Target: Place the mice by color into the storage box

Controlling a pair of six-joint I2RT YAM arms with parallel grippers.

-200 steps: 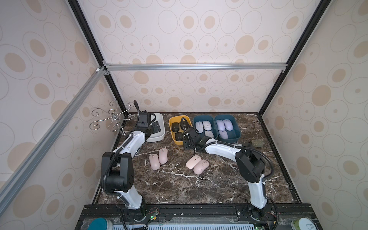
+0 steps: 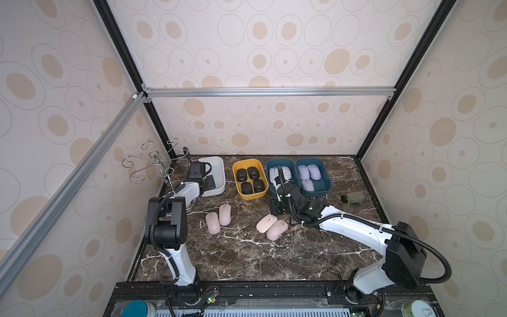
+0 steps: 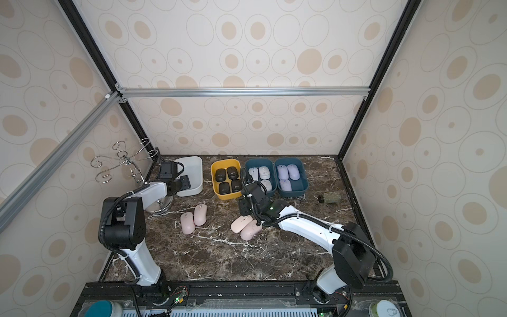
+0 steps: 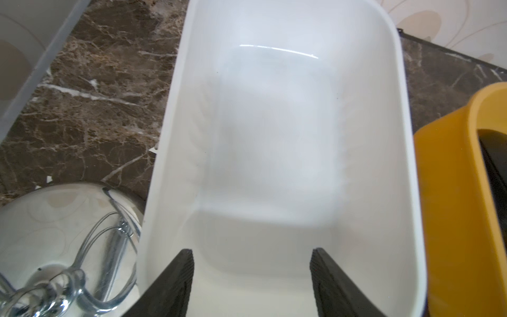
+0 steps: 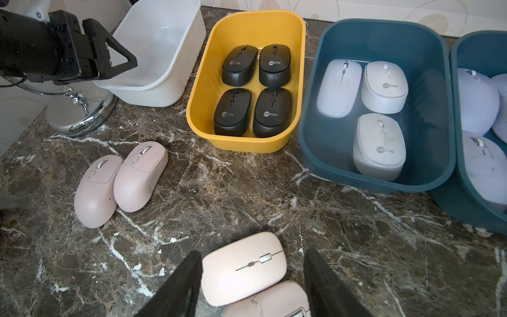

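Note:
Two pink mice lie side by side on the left of the table, one outer (image 5: 97, 190) and one inner (image 5: 140, 176). Another pair is at the middle front, a pale pink mouse (image 5: 244, 267) touching a pink mouse (image 5: 270, 303). My right gripper is part open above this pair, nothing held. My left gripper hangs part open over the empty white box (image 4: 274, 137). Black mice (image 5: 232, 108) fill the yellow box (image 5: 253, 142), white mice (image 5: 379, 142) the left blue box (image 5: 377, 182), purple mice (image 2: 314, 171) the right blue box (image 2: 319, 193).
A chrome stand (image 2: 155, 158) with curled arms rises beside the white box, its round base (image 4: 58, 227) close to the box's wall. A dark greenish object (image 2: 356, 197) lies at the right. The front of the table is otherwise bare.
My right arm has swung right and forward, from beside the yellow box to near the front pair of mice. The left arm has drawn back slightly. The white box has shifted slightly left.

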